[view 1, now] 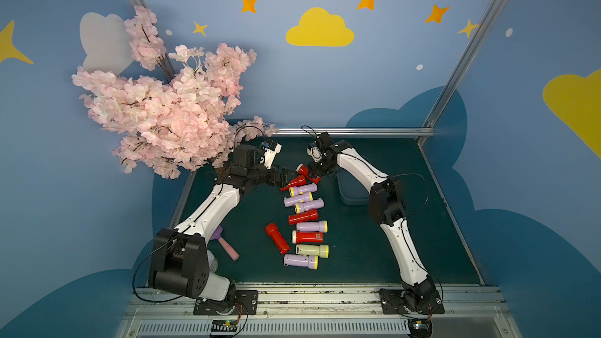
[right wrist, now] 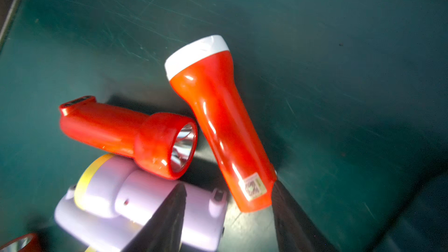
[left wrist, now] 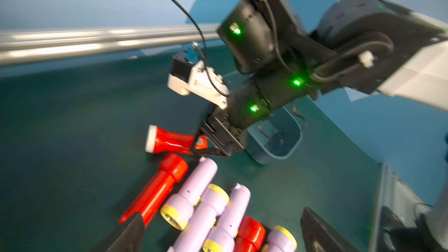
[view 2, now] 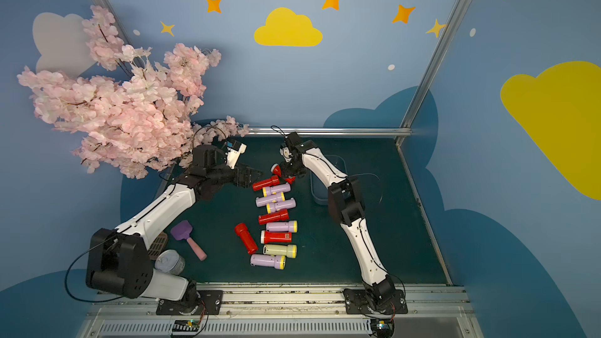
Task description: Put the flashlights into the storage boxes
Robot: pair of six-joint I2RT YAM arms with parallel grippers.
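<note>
A red flashlight with a white head (right wrist: 224, 107) lies at the far end of the row. My open right gripper is over its tail, which shows between the fingertips. Beside it are an all-red flashlight (right wrist: 112, 128) and a lilac one (right wrist: 163, 200). The blue storage box (left wrist: 295, 147) stands to the right, partly covered by the right arm in the top views. My left gripper, also open, hovers left of the row's far end and holds nothing. Toward the front lie more flashlights, including a pale green one (view 1: 311, 250).
A lone red flashlight (view 2: 246, 238) lies slanted left of the row. Farther left are a purple-headed, pink-handled tool (view 2: 197, 248) and a clear container (view 2: 170, 262). Pink blossoms (view 1: 175, 112) crowd the back left. The table's right side is otherwise clear.
</note>
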